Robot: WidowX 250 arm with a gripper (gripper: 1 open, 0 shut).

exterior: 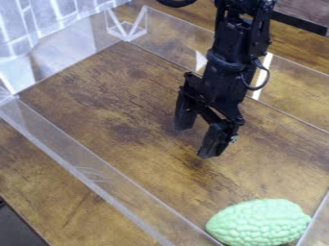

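Observation:
My black gripper (199, 130) hangs low over the middle of the wooden board, its two dark fingers spread apart, with no object visible between them. A pale green, bumpy oval object (257, 222) lies at the bottom right, apart from the gripper and nearer the camera.
Clear plastic walls (77, 168) edge the wooden work area (103, 106). A white checked cloth or panel (38, 29) is at the top left. The board left of and in front of the gripper is bare.

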